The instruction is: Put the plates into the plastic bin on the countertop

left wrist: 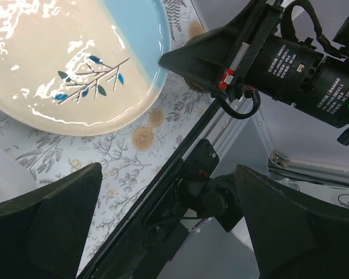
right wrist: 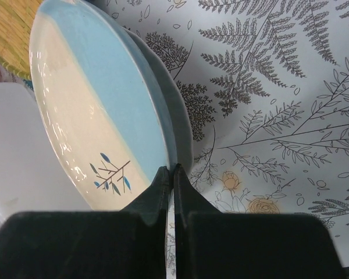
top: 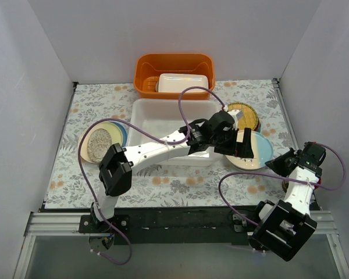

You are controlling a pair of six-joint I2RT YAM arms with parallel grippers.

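Note:
A cream and light-blue plate with a painted twig [right wrist: 93, 104] is tilted up at the right of the counter, its blue edge pinched by my right gripper. Beneath it the edge of another plate [right wrist: 183, 131] shows. My left gripper [top: 247, 142] hangs open over the cream part of the plate, which also fills the upper left of the left wrist view [left wrist: 46, 70]. No plate lies between the left fingers. The white plastic bin [top: 148, 113] stands empty where visible, left of the plate and partly behind my left arm.
An orange bin [top: 174, 60] holding a white container [top: 183, 82] is at the back. Yellow woven plates [top: 242, 113] lie behind the tilted plate. Stacked plates [top: 96, 142] rest at the left. The front counter strip is clear.

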